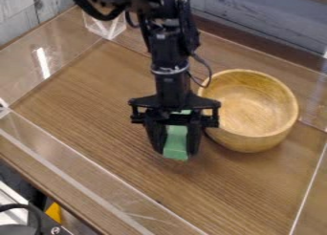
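Note:
My black gripper (175, 124) comes down from the top centre of the camera view, shut on a green object (179, 146). The object is partly hidden behind the fingers and is over the wooden surface, beside the left edge of a tan bowl (261, 103). Whether it touches the surface is hard to tell.
The wooden surface is clear to the left and at the front. A clear plastic item (103, 19) stands at the back left. A white wall edges the back right. Dark and yellow items sit at the bottom left corner.

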